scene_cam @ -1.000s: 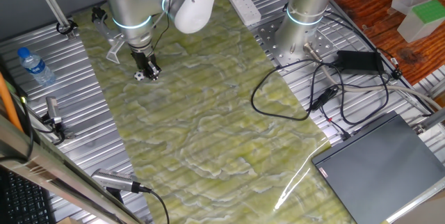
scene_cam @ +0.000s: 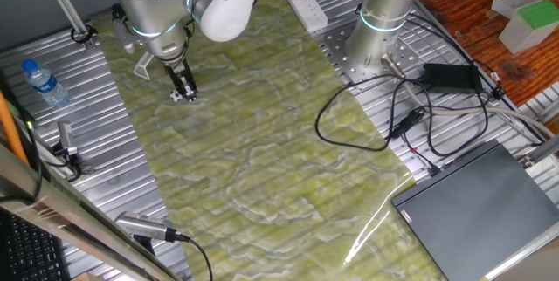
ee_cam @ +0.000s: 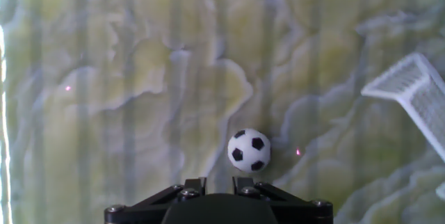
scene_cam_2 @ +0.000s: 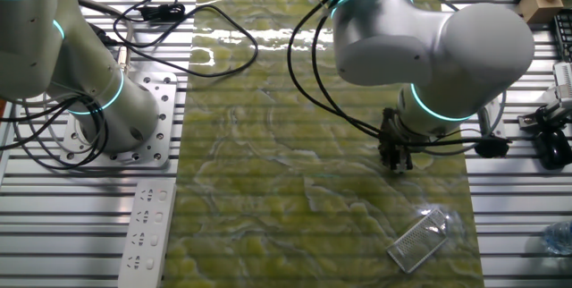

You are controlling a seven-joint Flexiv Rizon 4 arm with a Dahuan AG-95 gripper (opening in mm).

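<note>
A small white ball with black patches (ee_cam: 249, 150) rests on the green marbled mat (ee_cam: 153, 120), just ahead of my fingertips in the wrist view. My gripper points down with a narrow gap between its fingers and nothing in that gap. In exterior view 1 the ball (scene_cam: 175, 97) shows right against or beside the gripper (scene_cam: 184, 94); whether they touch I cannot tell. A small white goal with a net (ee_cam: 417, 88) stands off to the right in the wrist view, apart from the ball. Exterior view 2 shows the goal (scene_cam_2: 420, 240) clearly, while the ball is hidden there.
A water bottle (scene_cam: 45, 84) stands on the slatted table left of the mat. At the right lie looped black cables (scene_cam: 349, 146) and a closed laptop (scene_cam: 480, 211). A power strip (scene_cam: 304, 4) sits by the mat's far edge. Most of the mat is bare.
In exterior view 1 the arm and gripper have shifted a little to the left, closer over the ball. The ball stays at about the same spot and the goal has not moved.
</note>
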